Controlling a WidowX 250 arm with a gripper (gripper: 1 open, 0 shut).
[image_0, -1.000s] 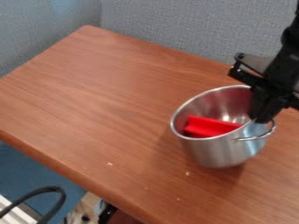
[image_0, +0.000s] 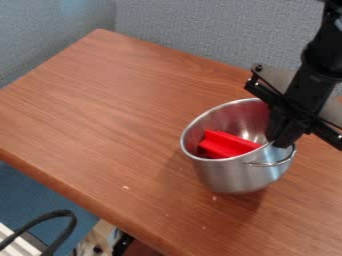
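Observation:
A steel pot (image_0: 238, 178) with a wire handle sits on the right half of the wooden table, a red object (image_0: 225, 144) lying inside it. My black gripper (image_0: 278, 135) reaches down from the upper right to the pot's right rim. Its fingertips are at or just inside the rim; whether they hold the rim is hard to tell.
The left and back of the table (image_0: 94, 100) are bare. Grey padded panels stand behind it. Beyond the front left edge are a blue floor and black cables.
Over the last second the pot and my gripper moved left together.

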